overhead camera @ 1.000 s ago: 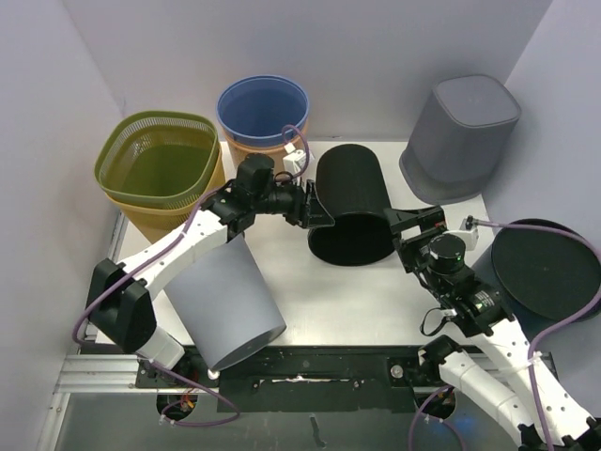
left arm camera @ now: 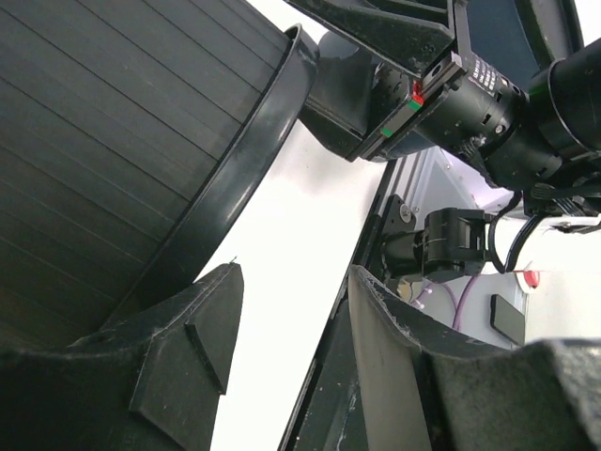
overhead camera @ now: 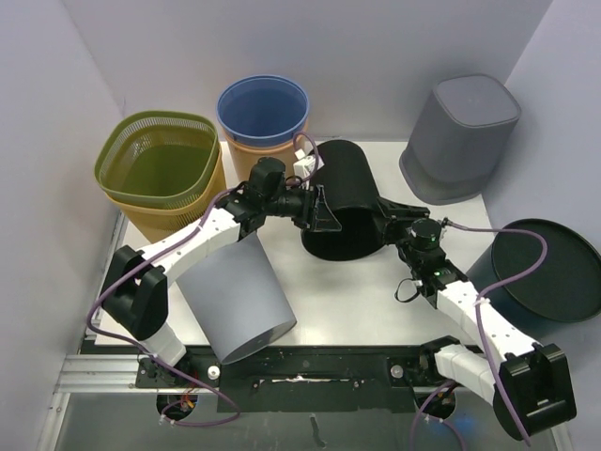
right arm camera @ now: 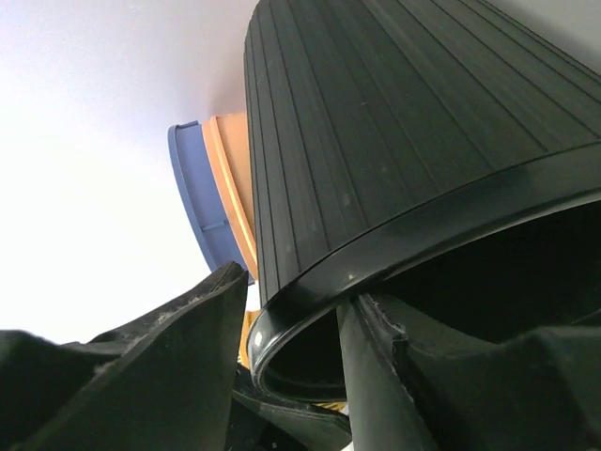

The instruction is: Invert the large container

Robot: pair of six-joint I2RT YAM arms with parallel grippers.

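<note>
A large black container [overhead camera: 343,171] lies on its side at the middle back, its rimmed opening toward the front. My left gripper [overhead camera: 315,211] is at its front left; in the left wrist view its fingers [left arm camera: 178,376] stand apart beside the ribbed body [left arm camera: 113,141], nothing between them. My right gripper [overhead camera: 385,221] is at the rim's front right, open, with the rim [right arm camera: 423,225] between or against its fingers, one of which reaches into the mouth.
A grey container [overhead camera: 235,296] lies at the front left. Yellow-green bins [overhead camera: 155,150], blue and orange bins [overhead camera: 263,103], a grey bin [overhead camera: 460,141] and a dark container [overhead camera: 545,272] surround the middle. White table shows in front.
My right gripper and arm have moved left onto the black container's rim. The left gripper has shifted slightly; the grey container at front left moved slightly right.
</note>
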